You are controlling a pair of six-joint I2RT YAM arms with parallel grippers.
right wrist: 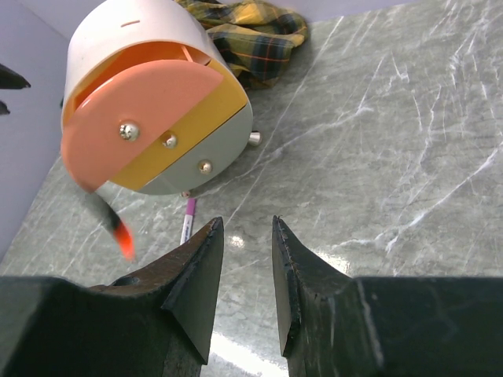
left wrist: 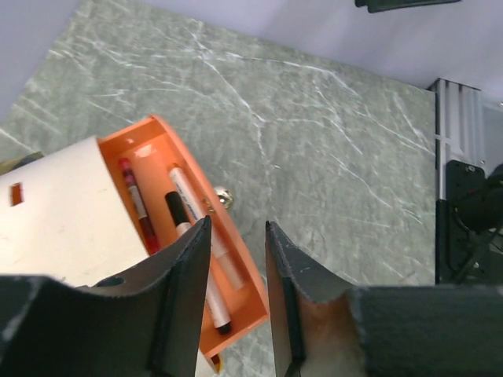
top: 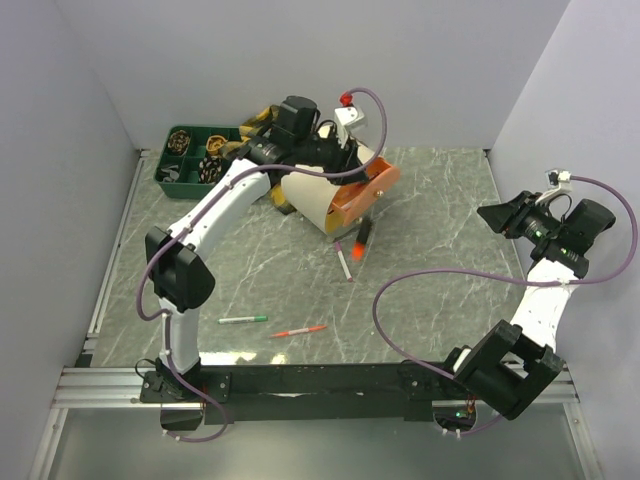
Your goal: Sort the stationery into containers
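Observation:
The black-orange marker (top: 361, 238) is loose outside the orange drawer (left wrist: 245, 259), just off its front. It is a blurred streak in the right wrist view (right wrist: 106, 216), below the drawer front. Over the pulled-out drawer, my left gripper is open and empty. Inside the drawer lie a red marker (left wrist: 138, 203), a white marker (left wrist: 185, 191) and a black-capped marker (left wrist: 178, 210). On the table are a purple-white marker (top: 343, 262), a green-white one (top: 242, 320) and an orange one (top: 298, 331). At the right wall, my right gripper (top: 486, 214) stands open, nothing between its fingers.
The cream rounded cabinet (top: 307, 195) has a yellow (right wrist: 181, 141) and a grey drawer front (right wrist: 204, 161) below the orange one. A green box (top: 185, 187) with pinecones and a plaid cloth (right wrist: 263, 43) sit behind. Right of the cabinet the marble table is bare.

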